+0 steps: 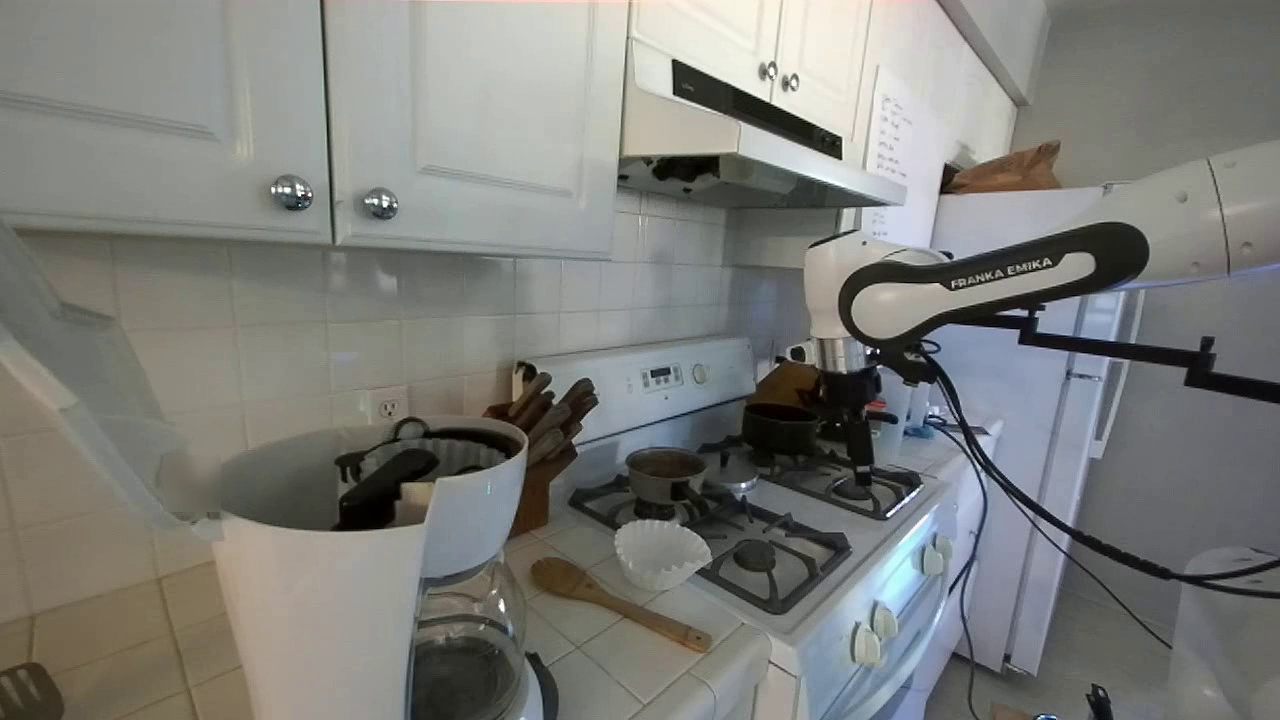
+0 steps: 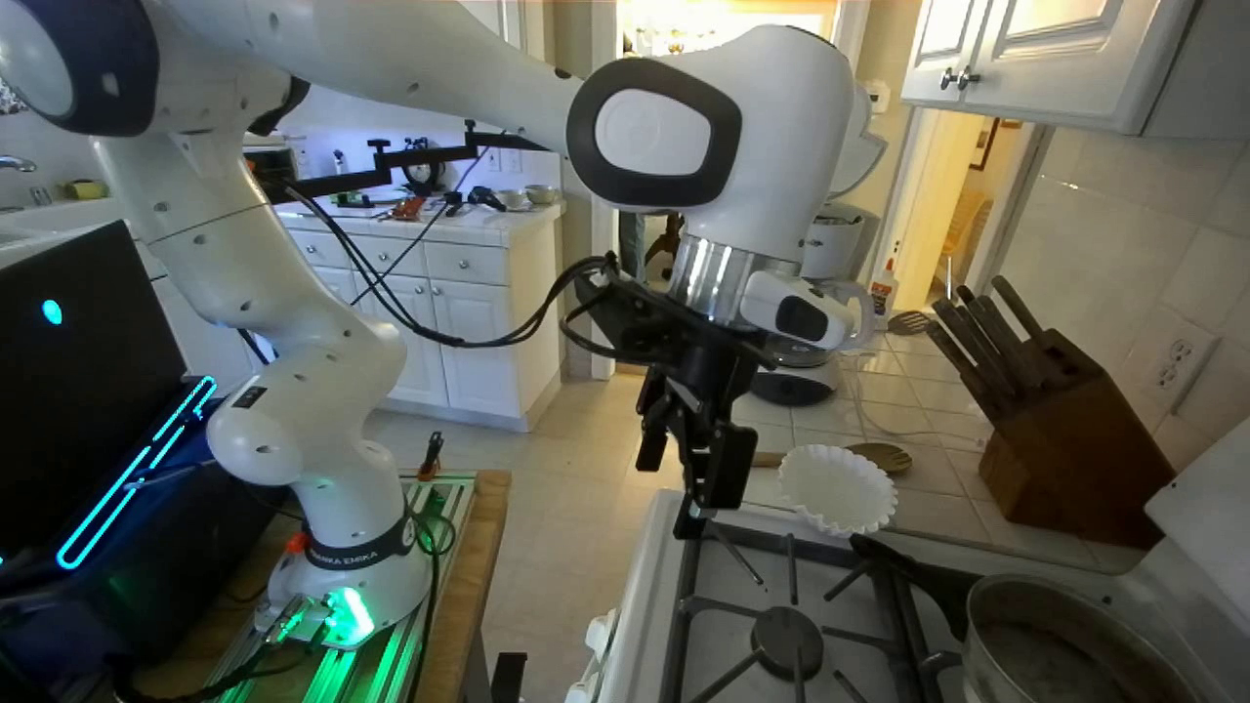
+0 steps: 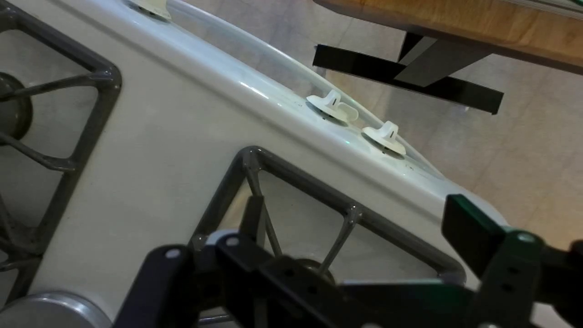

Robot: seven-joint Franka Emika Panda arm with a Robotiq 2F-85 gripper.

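Note:
My gripper (image 1: 861,468) hangs fingers-down above the stove, its fingers open and nothing between them. In the wrist view, the two dark fingers (image 3: 252,216) stand well apart over a burner grate (image 3: 306,183). A white paper coffee filter (image 1: 661,552) sits on the counter edge beside the stove, well away from the gripper (image 2: 691,475). Near it lies a wooden spoon (image 1: 618,602). The white coffee maker (image 1: 324,612) has its lid (image 1: 90,372) raised, with a fluted filter (image 1: 446,456) inside its top and a glass carafe (image 1: 468,654) below.
A small metal pot (image 1: 666,476) and a dark pot (image 1: 780,427) stand on the rear burners. The knife block (image 2: 1072,439) is against the wall side of the counter. Stove knobs (image 3: 330,106) stick out along the front edge. The front grates are clear.

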